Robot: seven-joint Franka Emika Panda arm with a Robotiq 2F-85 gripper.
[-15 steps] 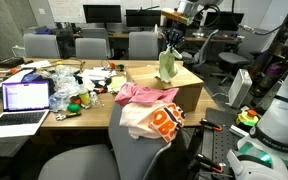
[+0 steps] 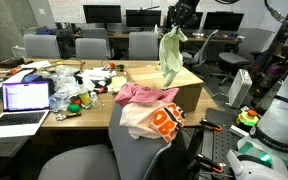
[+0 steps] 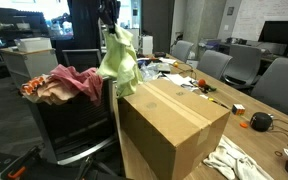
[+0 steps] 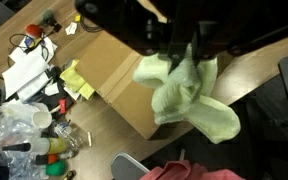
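Observation:
A pale green cloth (image 2: 171, 57) hangs in loose folds from my gripper (image 2: 175, 30), pinched near its upper end. In the second exterior view the cloth (image 3: 124, 68) hangs beside and above the cardboard box (image 3: 174, 125). From the wrist, the gripper is shut on the cloth (image 4: 184, 100), which spreads below the fingers with the box (image 4: 119, 75) beneath. Its lower edge hides part of the box, and the exact grip point is partly covered by the fingers.
A dark chair back carries a red cloth (image 2: 144, 94), a white cloth (image 2: 142, 121) and an orange patterned cloth (image 2: 167, 121). On the long table are a laptop (image 2: 24, 100) and much clutter. White gloves or cloth (image 3: 234, 160) lie beyond the box.
My gripper has risen with the green cloth in it. The cloth, lower and near the box top a second ago, now hangs higher and longer. The chair's cloths stay put.

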